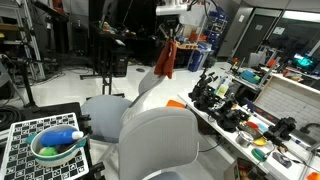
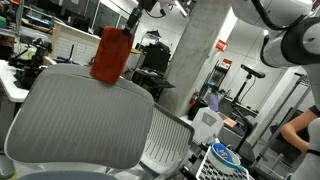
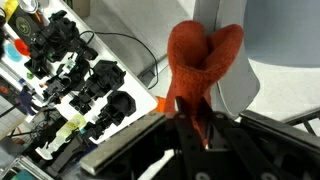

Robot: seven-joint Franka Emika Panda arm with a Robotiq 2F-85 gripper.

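Note:
A reddish-orange cloth (image 1: pixel 166 58) hangs from my gripper (image 1: pixel 174 38), high beside the backrest of a grey chair (image 1: pixel 158 140). In exterior view 2 the cloth (image 2: pixel 112 54) hangs in front of the top edge of a grey mesh backrest (image 2: pixel 78 115). In the wrist view the cloth (image 3: pixel 203 62) is bunched at the fingertips of my gripper, which is shut on it. The black fingertips show, pinching the cloth. Whether the cloth's lower end touches a chair I cannot tell.
A bowl with blue and green things (image 1: pixel 58 142) stands on a black-and-white grid surface (image 1: pixel 20 155) at the left. A long white table (image 1: pixel 225 125) with black devices and tools runs along the right. Chairs crowd the middle.

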